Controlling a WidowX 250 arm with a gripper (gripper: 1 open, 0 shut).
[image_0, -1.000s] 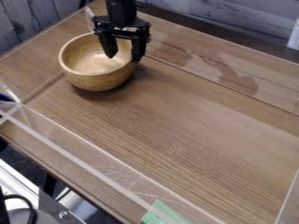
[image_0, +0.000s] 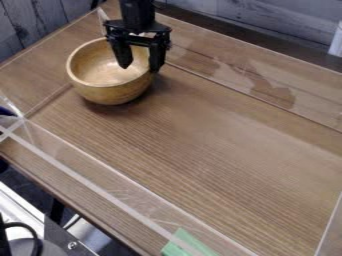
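A tan wooden bowl (image_0: 104, 86) sits at the upper left of the table. My black gripper (image_0: 139, 50) reaches down from the top of the view over the bowl's back right rim, with its lower parts at or just inside the bowl. Its fingers are open, with nothing between them.
The wooden table (image_0: 214, 150) is clear to the right and in front of the bowl. A pale green piece (image_0: 185, 244) lies at the bottom edge. Dark cables (image_0: 24, 232) show at the lower left, and a wall runs behind the table.
The gripper has shifted very slightly near the bowl's back rim; otherwise little has visibly changed.
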